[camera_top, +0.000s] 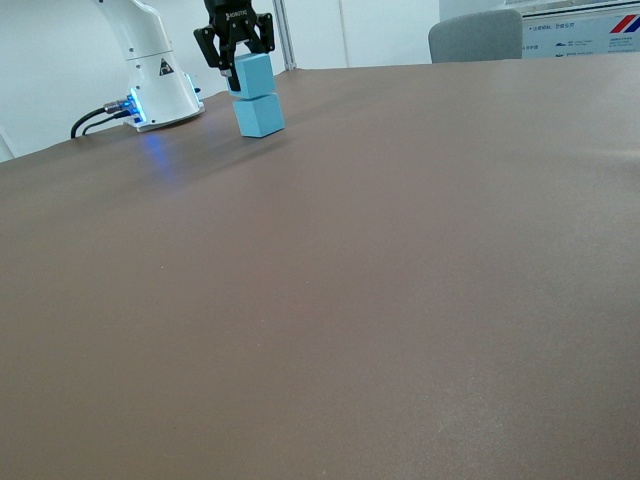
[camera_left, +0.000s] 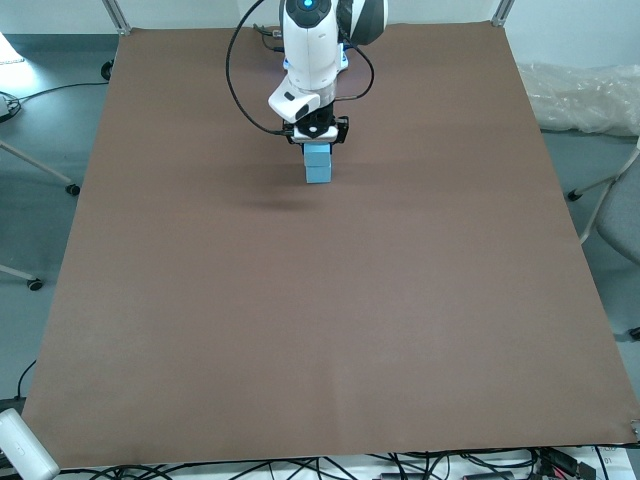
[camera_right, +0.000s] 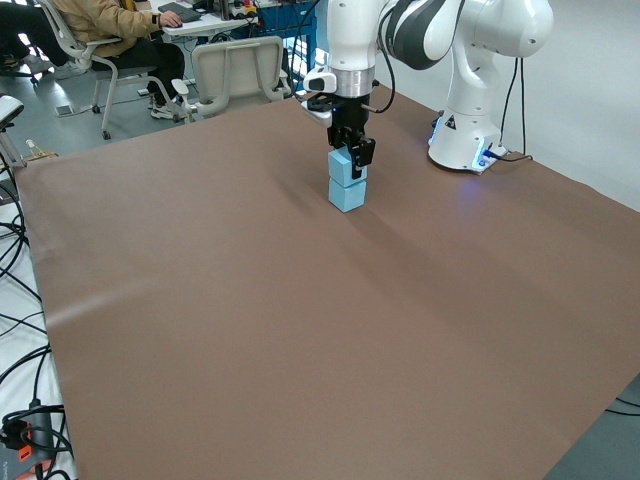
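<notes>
Two light blue cubes stand stacked near the back of the brown table (camera_left: 330, 300): a lower cube (camera_top: 259, 116) and an upper cube (camera_top: 255, 76) on top of it. In the right view the lower cube (camera_right: 347, 197) and upper cube (camera_right: 341, 170) show beneath my black gripper (camera_right: 352, 150). My gripper (camera_top: 234, 62) is down at the upper cube, its fingers beside that cube's upper part; whether it grips the cube or stands just open around it I cannot tell. In the left view the stack is partly hidden behind the wrist.
The white arm base (camera_right: 462, 140) stands at the table's back edge, with cables beside it. The rest of the tabletop is bare. Cable bundles run along one edge; chairs and a seated person are beyond the table.
</notes>
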